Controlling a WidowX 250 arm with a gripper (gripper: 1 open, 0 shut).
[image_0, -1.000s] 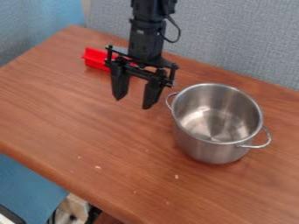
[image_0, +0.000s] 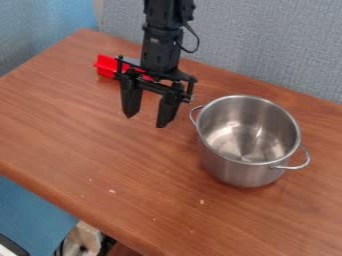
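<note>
My black gripper (image_0: 148, 108) hangs over the wooden table, left of a steel pot (image_0: 247, 140), its two fingers spread open with nothing visible between them. Behind it, at the back left, a red object (image_0: 108, 66) lies on the table, partly hidden by the gripper.
The wooden table (image_0: 94, 150) is clear across the front and left. A grey padded wall (image_0: 267, 50) stands along the back. The table's left front edge drops to a blue area.
The gripper has shifted slightly to the left over the last second. The pot and red object look unmoved.
</note>
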